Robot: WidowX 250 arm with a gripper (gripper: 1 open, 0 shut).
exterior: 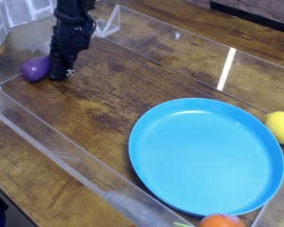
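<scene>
My black gripper [59,68] is low at the far left of the wooden table, its tip right beside a purple eggplant-like object [35,69]. Its fingers look close together; whether anything is between them is hard to tell, as they are dark and partly overlap the purple object.
A large blue plate [206,155] fills the lower right. A yellow lemon-like object [280,126] lies at the right edge, an orange-red one [220,221] at the bottom. The middle of the table is clear. Clear walls border the area.
</scene>
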